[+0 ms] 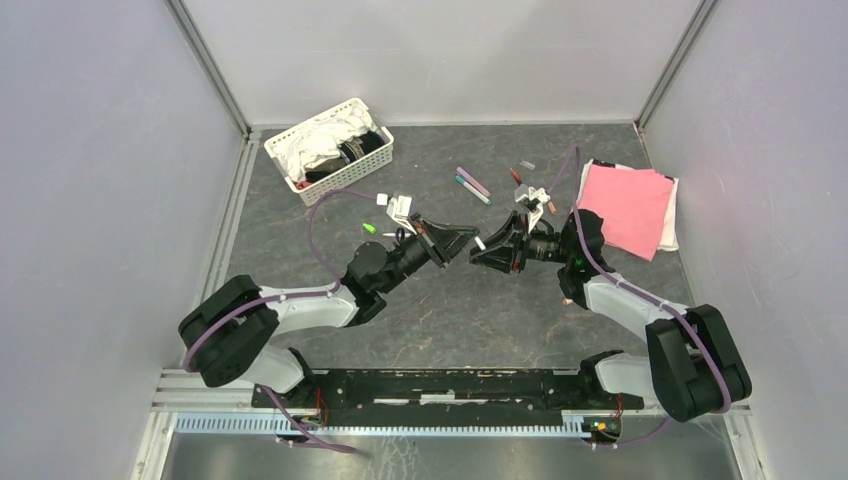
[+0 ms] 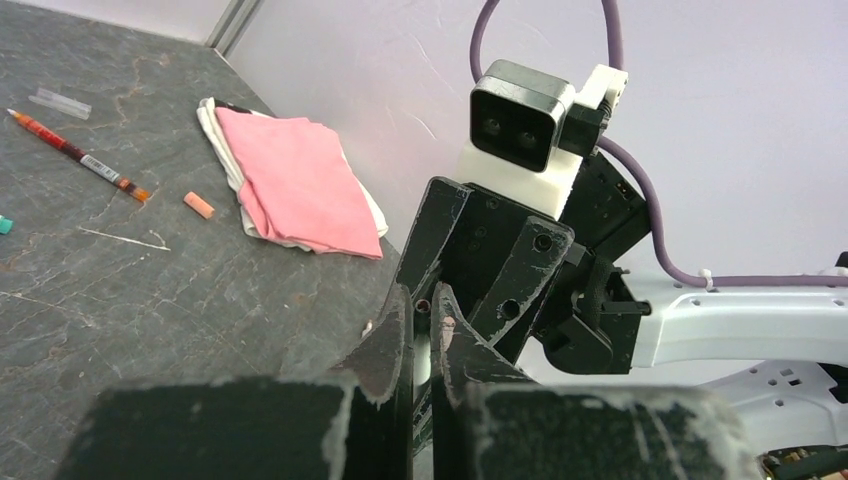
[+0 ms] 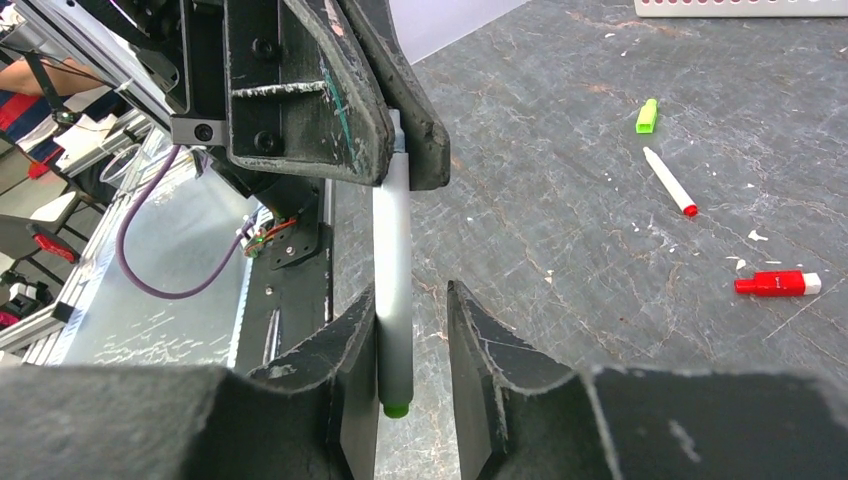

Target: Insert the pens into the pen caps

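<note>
My left gripper is shut on a white pen, which hangs upright from its fingertips with a green lower end. My right gripper stands open just beside it, the pen at its left finger. On the table lie a green cap, a white pen with a red end, a red cap piece, an orange-red pen, a small salmon cap, a clear cap, and purple and teal pens.
A white basket with cloths stands at the back left. Pink and white cloths lie on the right. The front middle of the table is clear, below the two arms.
</note>
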